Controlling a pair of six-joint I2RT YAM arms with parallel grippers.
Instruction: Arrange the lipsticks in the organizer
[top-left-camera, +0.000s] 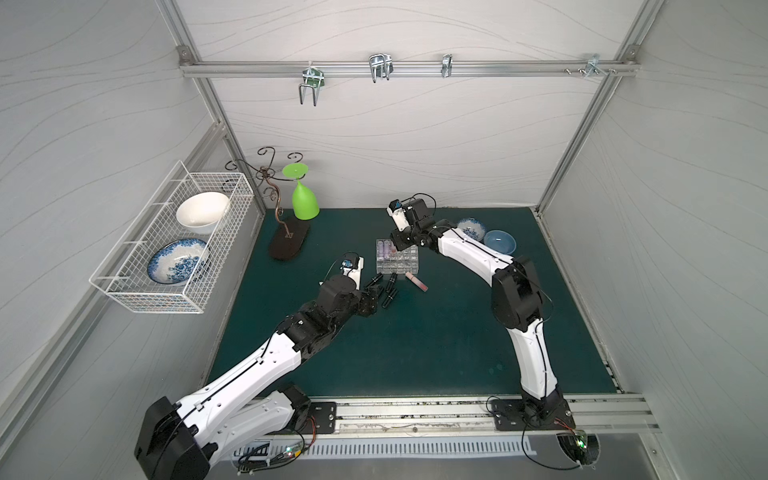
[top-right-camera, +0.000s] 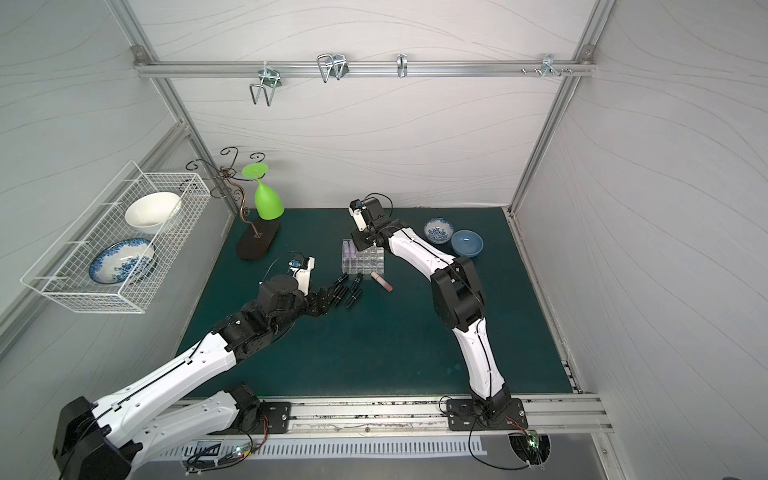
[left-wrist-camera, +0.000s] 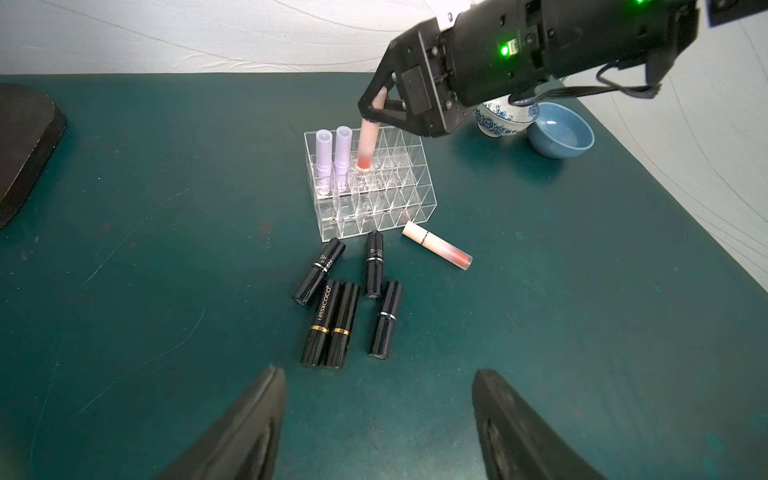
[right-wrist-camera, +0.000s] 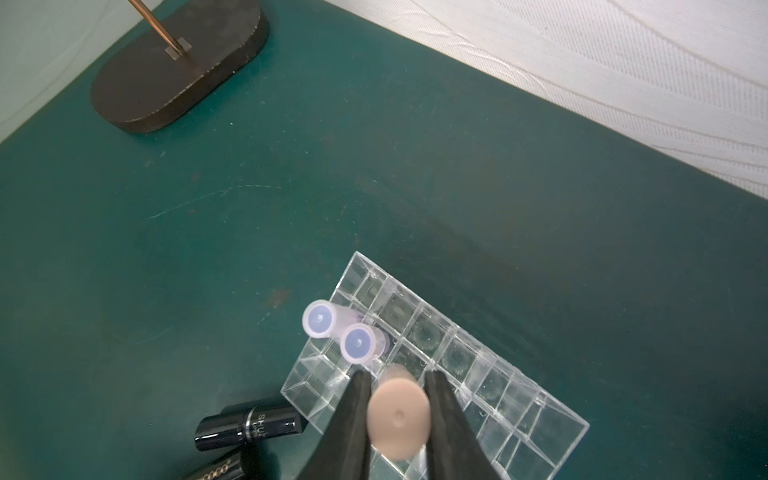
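Observation:
A clear organizer (left-wrist-camera: 408, 200) holds two lavender tubes (left-wrist-camera: 324, 160) at its left. My right gripper is shut on a peach lipstick (left-wrist-camera: 367, 144), upright over the organizer beside those tubes, its bottom among the slots. A peach-and-white lipstick (left-wrist-camera: 438, 246) lies in front of the organizer, with several black lipsticks (left-wrist-camera: 386, 320) lying to its left. My left gripper stands open, nearer the front, nothing between its fingers.
A blue bowl (left-wrist-camera: 560, 136) and a patterned bowl (top-right-camera: 438, 229) stand at the back right. A metal stand on a dark base (right-wrist-camera: 180, 72) is at the back left. The front and right of the table are clear.

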